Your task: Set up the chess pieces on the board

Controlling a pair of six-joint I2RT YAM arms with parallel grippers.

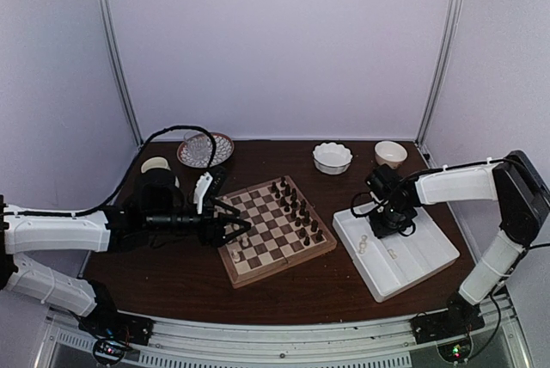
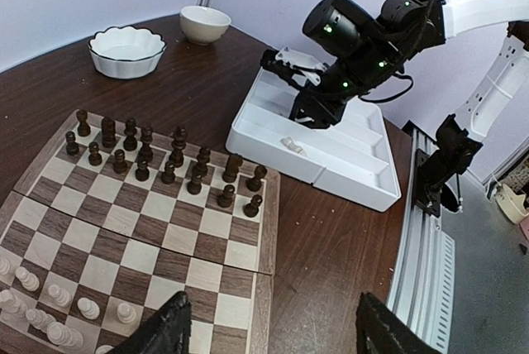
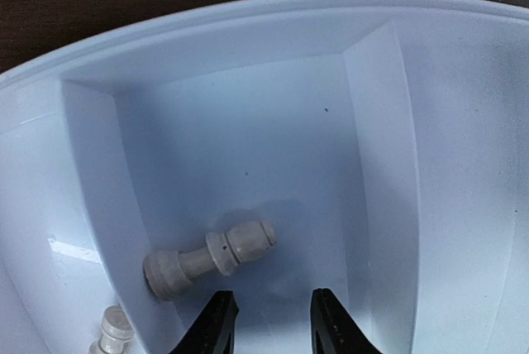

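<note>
Dark chess pieces [image 2: 178, 147] stand in two rows along the far right side of the chessboard [image 1: 275, 239]. White pieces [image 2: 59, 294] stand upright on its near left side, partly covered by the left arm in the top view. Over that side my left gripper has its fingers apart, nothing between them. At the right, the white tray [image 1: 371, 282] holds loose white pieces. One of these, a pale piece [image 3: 211, 256], lies on its side in a compartment, and another white piece [image 3: 113, 331] shows beyond the divider. Above that compartment, my right gripper is open and empty.
Behind the board and tray stand a fluted white bowl [image 1: 332, 158] and a plain bowl [image 1: 391, 154]. A patterned plate [image 1: 225, 149] sits at the back left. Bare table lies in front of the board.
</note>
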